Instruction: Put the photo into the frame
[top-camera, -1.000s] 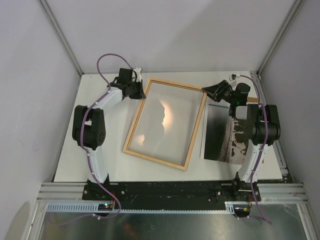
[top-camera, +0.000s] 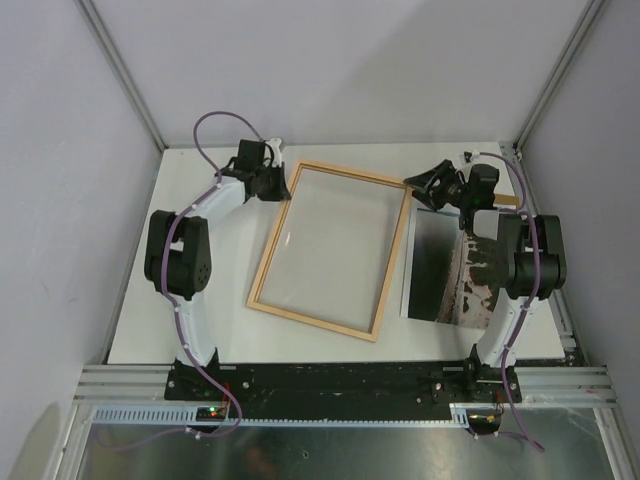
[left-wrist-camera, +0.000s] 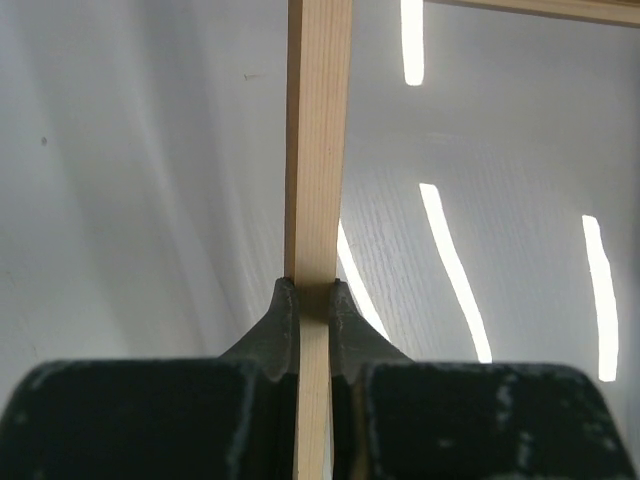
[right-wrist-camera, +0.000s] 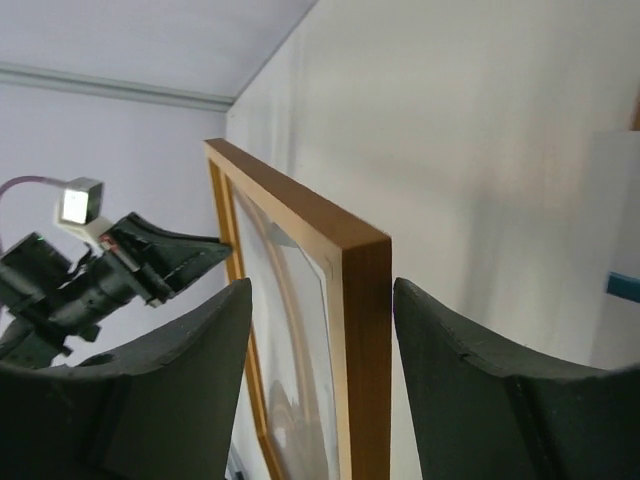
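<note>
A light wooden frame (top-camera: 390, 260) with a clear pane stands tilted over the table's middle. My left gripper (top-camera: 281, 190) is shut on its upper left side; in the left wrist view the wooden bar (left-wrist-camera: 318, 140) runs between the fingers. My right gripper has its fingers apart around the frame's upper right corner (right-wrist-camera: 362, 300), with space visible between fingers and wood. The photo (top-camera: 436, 270), a dark print, lies on the right of the table under the right arm.
A brown piece (top-camera: 505, 202) lies at the back right, partly hidden by the right arm. The table (top-camera: 150, 330) is clear at the left and front. Walls close the sides and back.
The frame and my right gripper have shifted slightly toward the front and right; the left gripper has moved very little. The glare on the pane is gone.
</note>
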